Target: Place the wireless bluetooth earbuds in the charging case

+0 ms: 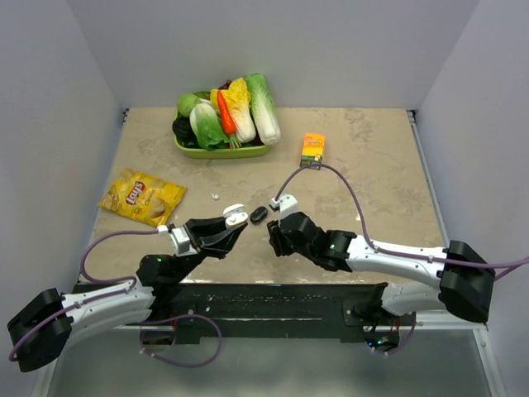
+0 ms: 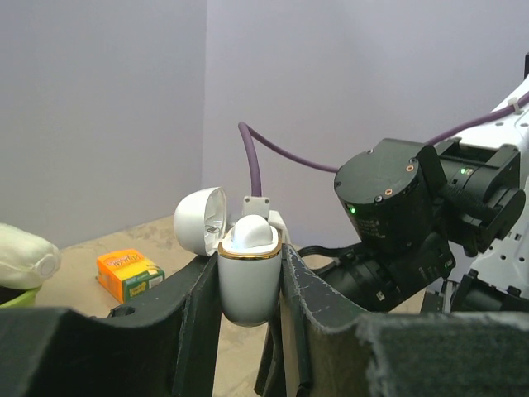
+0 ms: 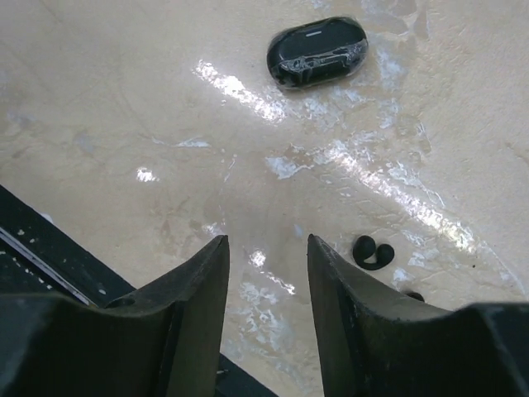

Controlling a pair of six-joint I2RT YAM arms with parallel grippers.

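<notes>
My left gripper is shut on the white charging case (image 2: 248,281), held upright with its lid open, left of the right arm in the top view. My right gripper points down above the table, fingers apart with nothing visible between them. In the right wrist view a glossy black oval object (image 3: 316,52) lies at the top, and small black pieces (image 3: 374,254) lie near the right finger; I cannot tell exactly what they are.
A green vegetable basket (image 1: 194,151) stands at the back. A Lay's bag (image 1: 143,197) lies at the left, a yellow-orange box (image 1: 312,149) at the back right. The middle and right of the table are mostly clear.
</notes>
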